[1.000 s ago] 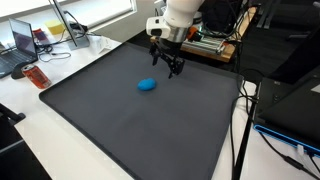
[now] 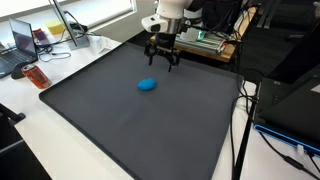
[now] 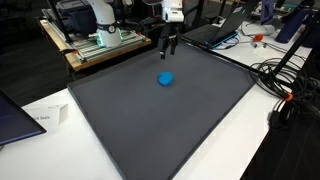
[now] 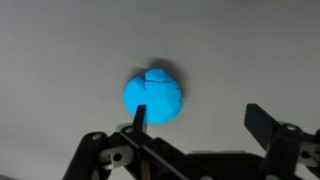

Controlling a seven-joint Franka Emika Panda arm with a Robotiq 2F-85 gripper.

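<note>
A bright blue, rounded lump [image 2: 147, 84] with a crease in its top lies on the dark grey mat. My gripper [image 2: 162, 60] hangs above the mat, behind the lump and a little to its right in exterior view 1. Its fingers stand wide open, with nothing between them. In the wrist view the lump [image 4: 153, 97] is left of centre, just beyond the left fingertip and clear of the fingers. From the other side, exterior view 2 shows the blue lump [image 3: 166, 78] in front of the gripper [image 3: 168, 50].
The mat [image 2: 150, 125] is otherwise clear. An orange can [image 2: 36, 76] and a laptop [image 2: 24, 42] stand off to its left, with a white container [image 2: 97, 44] farther back. Black cables [image 2: 246, 110] run along the right side.
My gripper has risen and shifted slightly left in exterior view 1, and its arm has moved with it. The blue lump has stayed in place.
</note>
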